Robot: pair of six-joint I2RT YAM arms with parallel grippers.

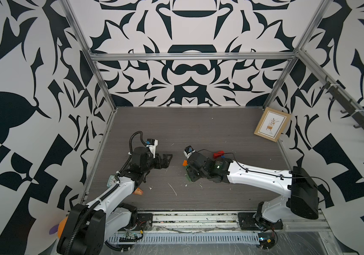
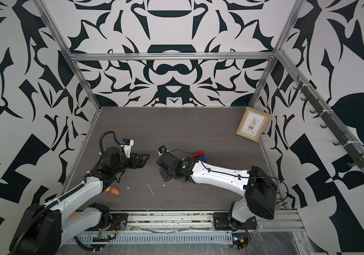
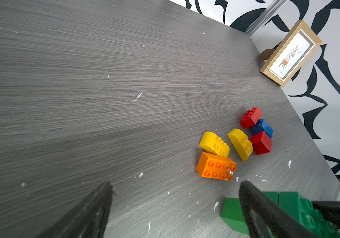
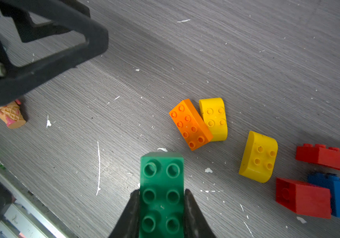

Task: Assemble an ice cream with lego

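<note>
My right gripper is shut on a green studded block (image 4: 162, 174). In the left wrist view a seam crosses this green block (image 3: 233, 216), partly behind one of my left fingers (image 3: 259, 210). My left gripper stands open, nothing between its fingers. Beyond the green block an orange brick (image 4: 191, 125) touches a yellow curved brick (image 4: 213, 119). A second yellow brick (image 4: 258, 156) lies apart from them. Farther right, a red brick (image 4: 303, 197) is beside a blue brick (image 4: 338, 196), with a longer red brick (image 4: 328, 157) behind.
A small ice cream cone figure (image 4: 9, 114) lies near the left arm. A framed picture (image 1: 272, 124) stands at the table's back right corner. The back of the dark table (image 1: 182, 123) is otherwise clear apart from small white scraps.
</note>
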